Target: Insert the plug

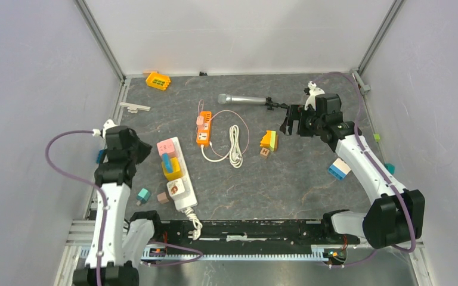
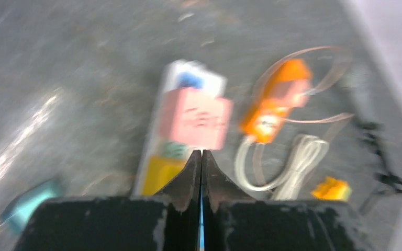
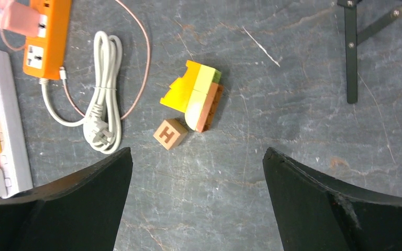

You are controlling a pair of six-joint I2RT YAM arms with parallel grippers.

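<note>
The teal plug (image 1: 144,195) lies on the table left of the white power strip (image 1: 185,173), its prongs toward the front left. In the left wrist view the plug (image 2: 31,205) is blurred at the lower left, well clear of the fingers. My left gripper is shut with its tips together and nothing between them; from above, the left gripper (image 1: 145,150) hangs beyond the plug, left of the strip. Pink (image 1: 167,148), yellow (image 1: 173,169) and white (image 1: 178,189) plugs sit on the strip. My right gripper stands open and empty.
A small brown block (image 1: 163,198) rests between the teal plug and the strip. Further right are an orange strip (image 1: 204,128), a coiled white cord (image 1: 235,146), yellow blocks (image 1: 269,140) and a microphone (image 1: 242,99). The table's front middle is free.
</note>
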